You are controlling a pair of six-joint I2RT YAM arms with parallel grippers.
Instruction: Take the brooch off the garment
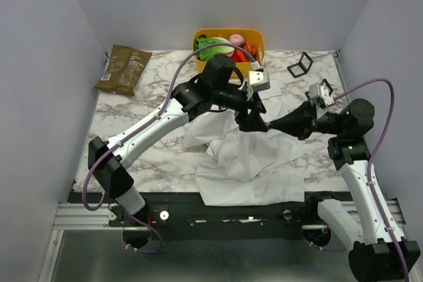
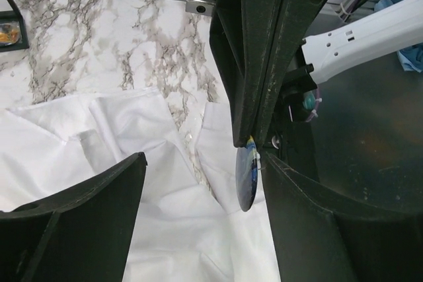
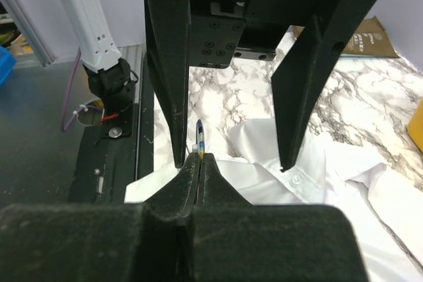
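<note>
A small oval brooch [image 2: 246, 179], bluish with a yellow edge, is pinched at the tips of my right gripper, whose fingers are closed together. In the right wrist view the brooch [image 3: 199, 135] shows nearly edge-on, above the fabric. My left gripper is open around the brooch, its two fingers well apart; the brooch sits nearer one of its fingers [image 2: 310, 222], and the gap otherwise looks empty. Below both grippers the white garment [image 1: 231, 163] lies rumpled on the marble table. A button [image 3: 296, 179] shows on its cloth.
At the back stands a yellow basket [image 1: 199, 64] of vegetables. A brown bag [image 1: 123, 70] lies at the back left, and a small black frame [image 1: 301, 65] at the back right. Bare marble [image 1: 149, 160] is free left of the garment.
</note>
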